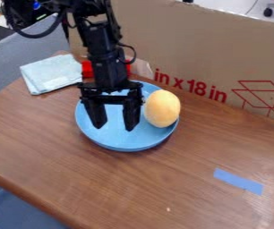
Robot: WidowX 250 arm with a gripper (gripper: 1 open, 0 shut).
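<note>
A blue plate (127,139) lies on the wooden table, with a pale yellow round object (162,108) resting on its right side. My black gripper (115,120) hangs over the middle-left of the plate, its two fingers apart with nothing visible between them, left of the yellow object and not touching it. A red object (88,69) is partly hidden behind the arm.
A folded light cloth (50,74) lies at the back left. A cardboard box (204,55) stands along the back. A strip of blue tape (237,182) is on the table at the right, where the wood (164,188) is otherwise clear.
</note>
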